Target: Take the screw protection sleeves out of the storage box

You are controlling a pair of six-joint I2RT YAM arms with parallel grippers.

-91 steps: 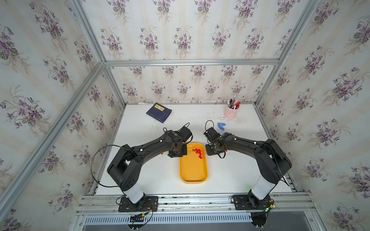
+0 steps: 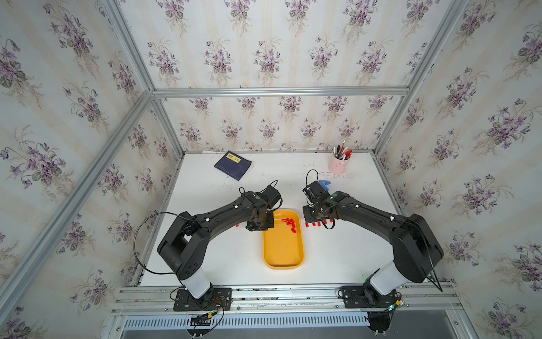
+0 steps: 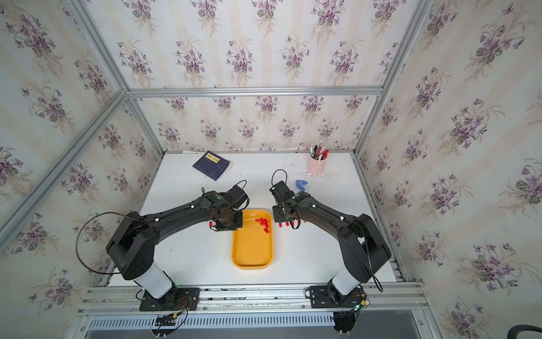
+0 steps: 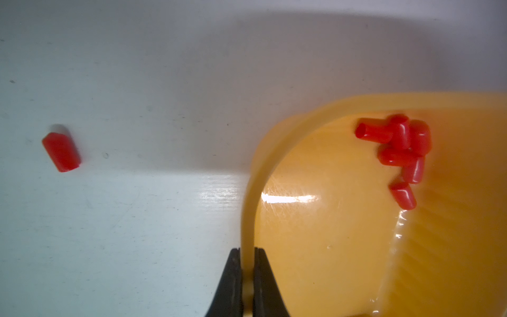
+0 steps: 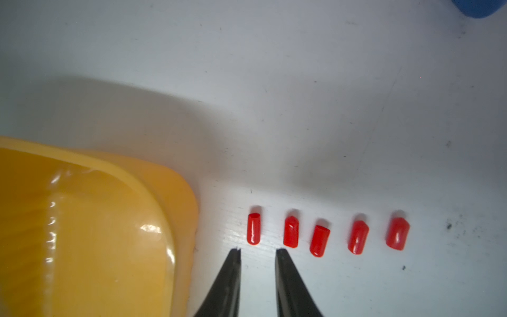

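Observation:
The yellow storage box (image 2: 283,254) sits on the table with several red screw protection sleeves (image 4: 399,134) piled in its far right corner. In the left wrist view, my left gripper is shut on the box's left rim, one finger either side. One red sleeve (image 4: 61,152) lies alone on the table left of the box. To the right of the box, several sleeves (image 5: 319,240) lie in a loose row. My right gripper stands open near the row, its fingertips just this side of the leftmost sleeve (image 5: 254,228) in the right wrist view, nothing between them.
A blue object (image 3: 301,184) lies behind the right arm. At the back are a dark blue notebook (image 2: 232,164) and a pink pen cup (image 2: 338,164). Bare table stretches in front of the row and behind the box.
My right gripper has shifted slightly right and away from the box, uncovering several sleeves of the row; its arm now covers part of the blue object. The left arm and box look unmoved.

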